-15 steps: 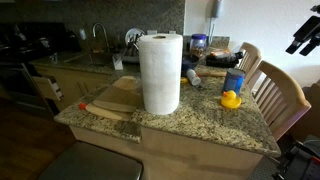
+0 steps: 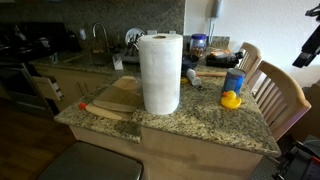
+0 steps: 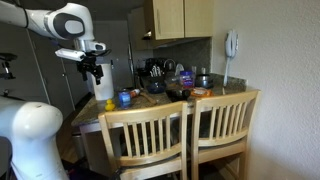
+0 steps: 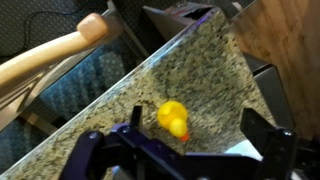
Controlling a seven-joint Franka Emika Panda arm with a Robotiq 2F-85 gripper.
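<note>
A yellow rubber duck (image 2: pixel 231 100) with an orange beak sits on the granite counter, in front of a dark blue can (image 2: pixel 233 82). In the wrist view the duck (image 4: pixel 172 118) shows below and between the two spread black fingers. My gripper is open, with clear height between it and the counter. Exterior view 1 has the gripper (image 2: pixel 303 55) at the right edge, up in the air. From the other side, the gripper (image 3: pixel 90 72) hangs above the counter's end, over the level of the duck (image 3: pixel 110 104).
A tall paper towel roll (image 2: pixel 160 74) stands left of the duck. Beyond it lies a wooden cutting board (image 2: pixel 118 95). Wooden chairs (image 3: pixel 147 138) line the counter's side. Bare granite (image 2: pixel 200 122) lies in front of the duck.
The gripper has moved slightly down and to the right in exterior view 1. The duck, can and paper towel roll have stayed in place.
</note>
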